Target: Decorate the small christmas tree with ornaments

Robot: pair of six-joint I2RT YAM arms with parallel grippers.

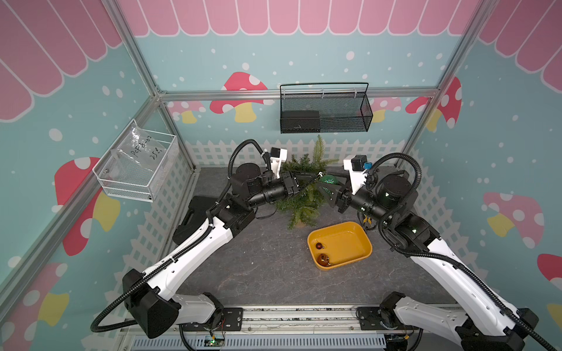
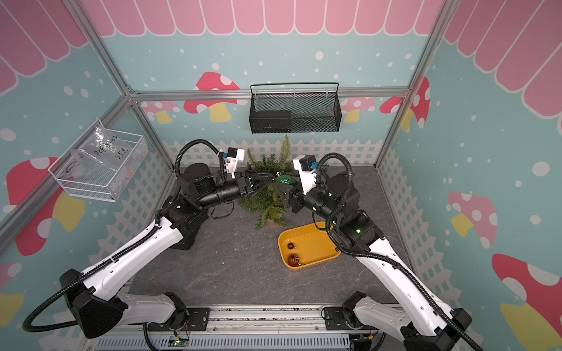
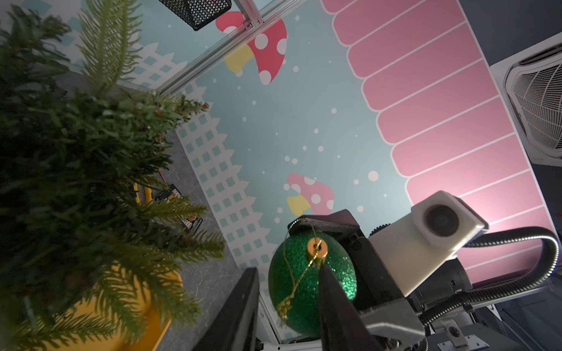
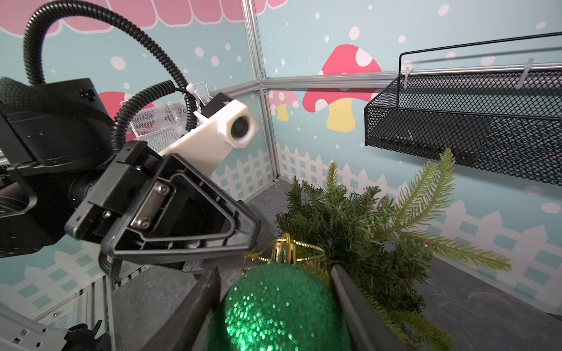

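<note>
A green glitter ball [image 4: 278, 310] with a gold cap and string is held by my right gripper, shut on it in front of the small tree [image 4: 363, 239]. My left gripper reaches from the left to the ball's gold string [image 3: 298, 272], its fingers part open and close around that area; whether it touches the string is unclear. Both grippers are raised beside the tree [image 1: 301, 210], seen in both top views.
A yellow tray [image 1: 339, 260] with red-brown ornaments [image 1: 323, 259] lies in front of the tree. A black mesh basket [image 1: 345, 117] hangs on the back wall, a white wire basket [image 1: 140, 187] on the left. The front table is clear except for the yellow tray.
</note>
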